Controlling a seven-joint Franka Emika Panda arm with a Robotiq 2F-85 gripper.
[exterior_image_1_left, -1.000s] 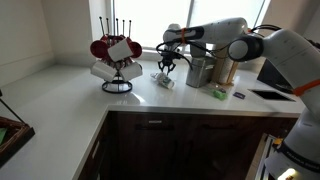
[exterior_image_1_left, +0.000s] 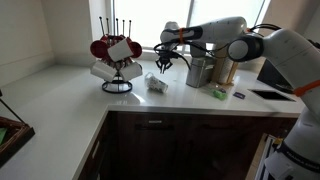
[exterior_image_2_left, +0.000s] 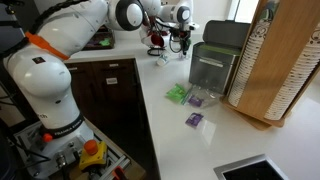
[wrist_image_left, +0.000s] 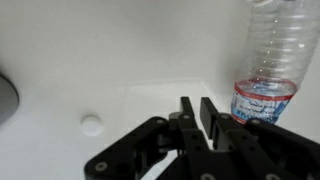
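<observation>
At the far side of the counter, my gripper (exterior_image_1_left: 164, 62) hangs above the surface by the mug rack. In the wrist view the gripper's two fingertips (wrist_image_left: 186, 104) stand a small way apart with nothing between them, so it is partly open. A clear plastic bottle (wrist_image_left: 272, 75) with a red, white and blue label lies to the right of the fingers, apart from them. On the left of that view is a small round white thing (wrist_image_left: 92, 125), perhaps a cap. From the side, a pale clear object (exterior_image_1_left: 155, 84), seemingly the bottle, lies below the gripper.
The rack (exterior_image_1_left: 118, 85) with red and white mugs stands left of the gripper. A grey metal box (exterior_image_2_left: 209, 67) is at the right, with green (exterior_image_2_left: 178, 94) and purple (exterior_image_2_left: 194, 119) items before it. The counter's left stretch is clear.
My gripper reached for the clear plastic bottle, but its fingers closed without catching it. The pale object on the counter has shifted left and slightly nearer the front edge. My gripper has moved a little to the left as well.
</observation>
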